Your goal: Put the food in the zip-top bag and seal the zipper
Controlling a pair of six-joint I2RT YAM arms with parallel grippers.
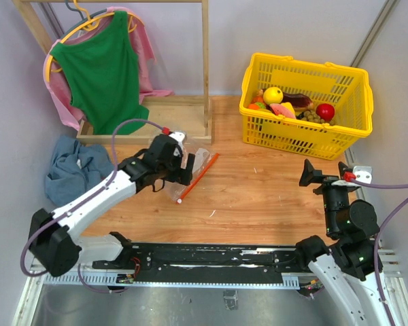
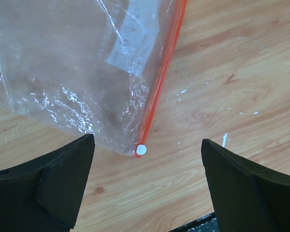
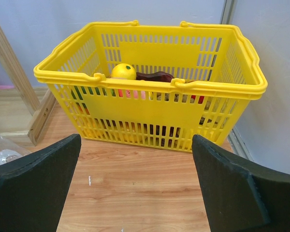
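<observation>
A clear zip bag (image 2: 63, 63) lies flat on the table, its orange-red zipper strip (image 2: 160, 79) running along the right edge and ending in a small white slider (image 2: 141, 150). My left gripper (image 1: 188, 170) hangs over the bag and covers much of it in the top view. Its fingers are open, with bare table between the fingers and the slider end just beyond. The food, including a lemon (image 1: 273, 96), an eggplant (image 1: 298, 100) and a red fruit (image 1: 325, 111), sits in the yellow basket (image 1: 306, 139). Facing the basket from the front right, my right gripper (image 1: 324, 170) is open and empty.
Clothes including a green top (image 1: 102, 78) hang on a wooden rack (image 1: 206, 68) at the back left. Blue cloth (image 1: 78, 170) lies crumpled by the left wall. The middle of the wooden table (image 1: 258, 197) is clear.
</observation>
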